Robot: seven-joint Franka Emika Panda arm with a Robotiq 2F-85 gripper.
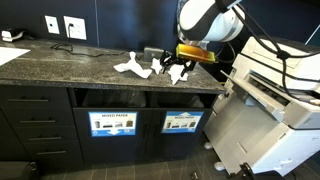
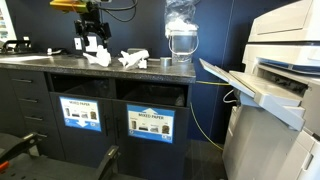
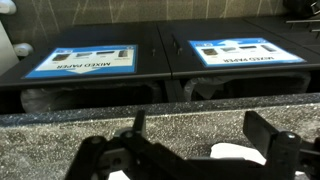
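Note:
Crumpled white papers lie on the dark speckled counter (image 1: 60, 68): one piece (image 1: 131, 66) at the left and another (image 1: 178, 72) at the right, with smaller scraps between. My gripper (image 1: 182, 68) hangs high in front of the right-hand piece, partly covering it. Exterior view 2 shows a paper (image 2: 99, 58) near the gripper and another paper (image 2: 133, 59) further right. From the wrist, the gripper stands open above the counter, its fingers wide apart. A white paper (image 3: 234, 152) shows beneath it, partly hidden by the right finger.
Under the counter are two bin openings with mixed-paper signs (image 1: 113, 123) (image 1: 182, 121). A wire-handled bucket (image 2: 183, 42) and a small grey cup (image 2: 167, 64) stand at the counter's back right. A printer (image 2: 275, 80) stands to the right.

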